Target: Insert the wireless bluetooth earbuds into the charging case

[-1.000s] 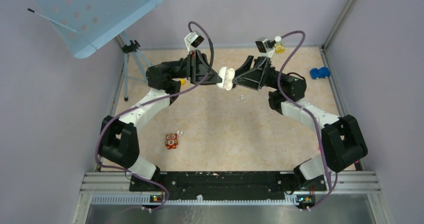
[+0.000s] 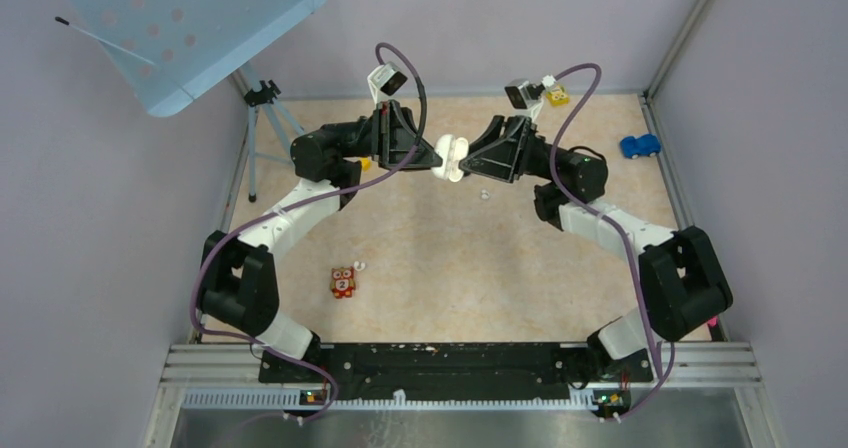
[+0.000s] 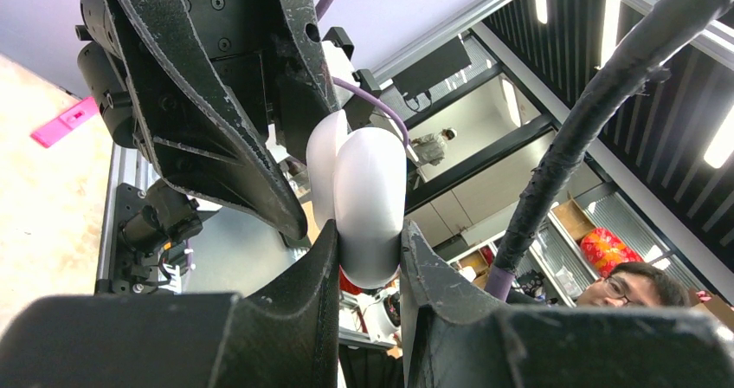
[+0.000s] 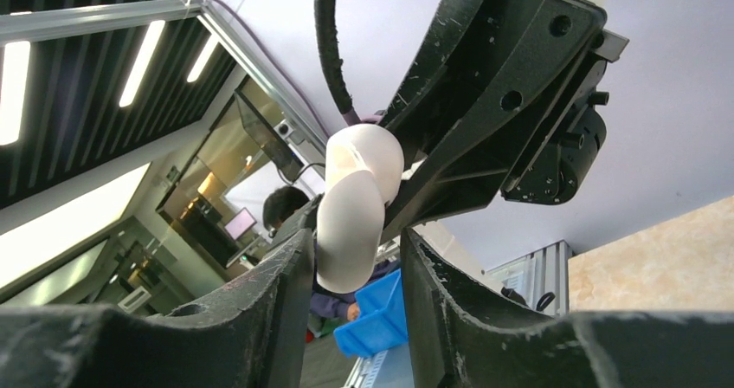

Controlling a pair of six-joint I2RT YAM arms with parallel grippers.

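Note:
The white charging case [image 2: 441, 157] is held up in the air between the two arms, its lid swung open. My left gripper is shut on the case [image 3: 370, 202]. My right gripper stands open around the lid end of the case [image 4: 350, 230]; a gap shows on one side, while the other finger [image 4: 294, 275] is close to the lid or touching it. One small white earbud [image 2: 485, 195] lies on the table below the right gripper. Another small white piece [image 2: 360, 266] lies at the left, probably an earbud. The inside of the case is mostly hidden.
A red owl toy [image 2: 343, 282] lies beside the left white piece. A blue toy car [image 2: 640, 146] and a yellow toy [image 2: 557, 96] are toward the back right. The table's front middle [image 2: 450, 288] is bare. Purple cables hang along both arms.
The right gripper has shifted slightly left, closer to the case. The case and left arm have barely moved, and the loose pieces on the table lie where they were.

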